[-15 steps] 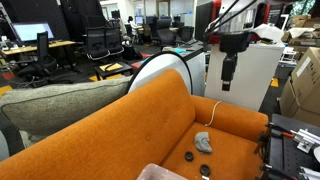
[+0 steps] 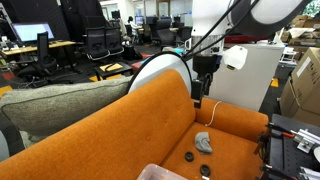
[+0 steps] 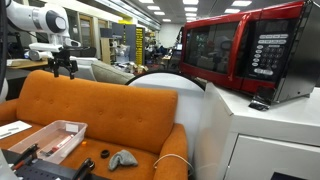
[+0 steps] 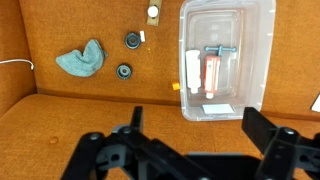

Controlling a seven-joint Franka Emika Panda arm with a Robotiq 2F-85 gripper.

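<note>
My gripper (image 2: 197,103) hangs in the air above the orange sofa seat, its fingers apart and empty. In the wrist view its two black fingers (image 4: 122,145) reach in from the bottom edge, wide apart. A clear plastic bin (image 4: 262,75) lies ahead; inside are a white tube-like item (image 4: 192,72), an item with an orange-red label (image 4: 211,75) and a thin blue-grey tool (image 4: 221,50). Left of the bin are a crumpled grey-green cloth (image 4: 80,58) and two black round pieces, one (image 4: 133,40) farther from the gripper than the other (image 4: 124,71).
A small wooden piece (image 4: 153,12) lies at the wrist view's top edge, and a yellow bit (image 4: 176,86) beside the bin. The sofa backrest (image 3: 95,100) rises behind the seat. A red microwave (image 3: 215,45) stands on a white cabinet (image 3: 225,115). Bare seat surrounds the cloth.
Over the last second my gripper has moved left and lower in exterior view 1. Between about a second ago and now it has shifted. The things on the seat look unmoved.
</note>
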